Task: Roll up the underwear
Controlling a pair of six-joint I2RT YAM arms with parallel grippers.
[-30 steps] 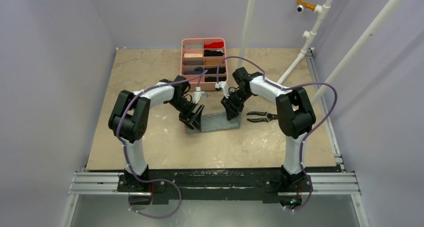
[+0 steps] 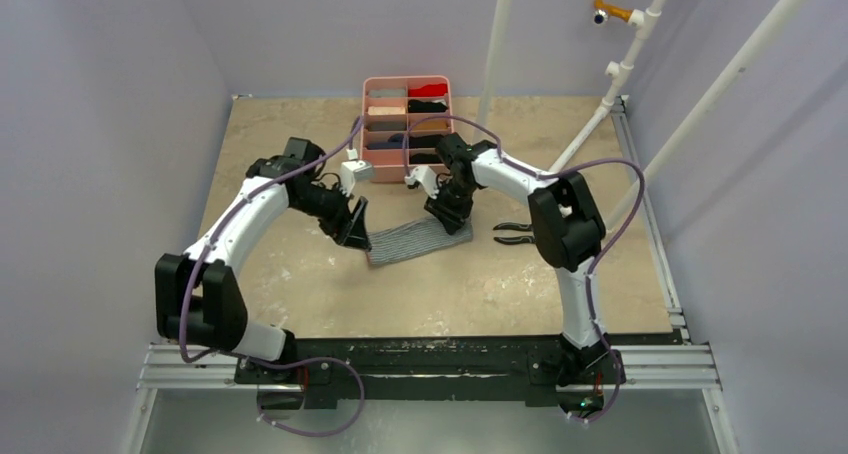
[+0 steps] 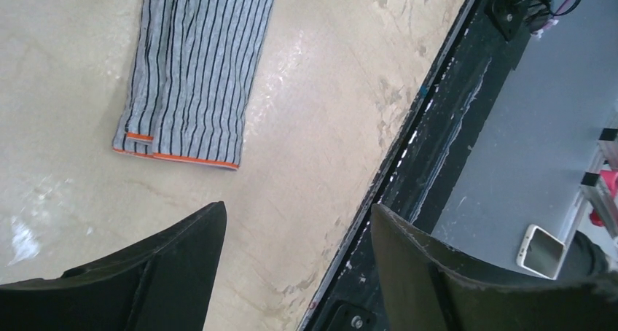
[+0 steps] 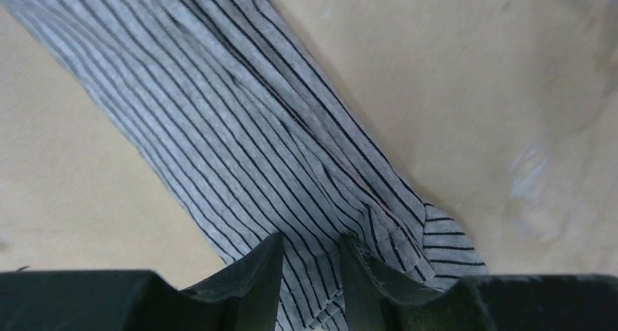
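A long folded strip of striped grey underwear (image 2: 405, 244) lies flat on the table, slanting up to the right. Its orange-edged end (image 3: 189, 90) shows in the left wrist view. My left gripper (image 2: 352, 229) is raised above and just left of that end, fingers apart, nothing between them. My right gripper (image 2: 450, 214) is down on the right end; in the right wrist view its fingertips (image 4: 266, 254) press into creased cloth (image 4: 218, 149), parted by a gap. Whether cloth is pinched deeper between them is hidden.
A pink divided box (image 2: 367, 154) of rolled clothes stands behind. Black-handled pliers (image 2: 515, 240) lie to the right, near white pipes. The table's front quarter is clear.
My left gripper has lifted and drawn back to the left. My right gripper has moved left and up in the top view, and the cloth's right end now sits further back, slanting the strip.
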